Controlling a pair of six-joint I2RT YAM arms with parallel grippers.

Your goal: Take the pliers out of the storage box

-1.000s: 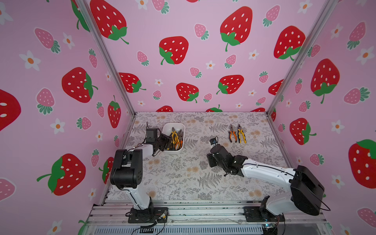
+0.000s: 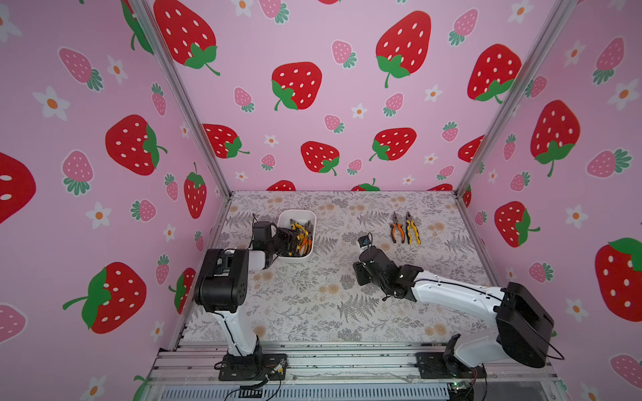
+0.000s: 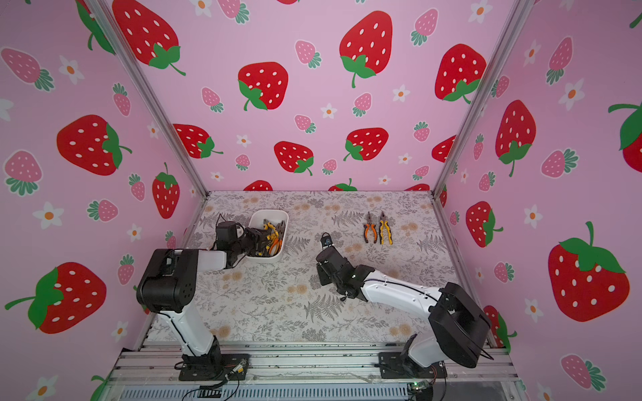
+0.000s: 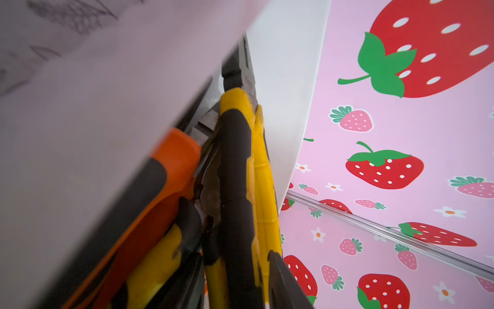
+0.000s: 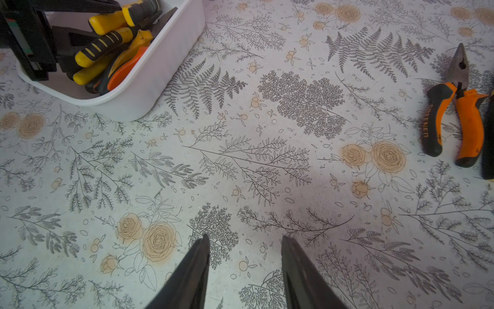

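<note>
The white storage box (image 2: 313,223) stands at the table's left, holding several pliers with yellow, black and orange handles. My left gripper reaches into it from the left. In the left wrist view, its fingers (image 4: 189,285) stand on either side of yellow-and-black pliers (image 4: 235,170); whether they press on the handle cannot be told. Beside these lies an orange-and-black handle (image 4: 177,149). My right gripper is open above bare table, nothing between its fingers. Orange pliers (image 2: 397,228) and yellow pliers (image 2: 412,228) lie side by side at the right.
The box wall (image 5: 154,85) rises close to my left gripper. Patterned tabletop (image 5: 247,170) lies clear between the box and the pliers on the right. Pink strawberry walls (image 2: 357,100) enclose the table.
The left arm has shifted slightly right, and its gripper now covers more of the box's contents. The right arm and the pliers on the table have stayed put.
</note>
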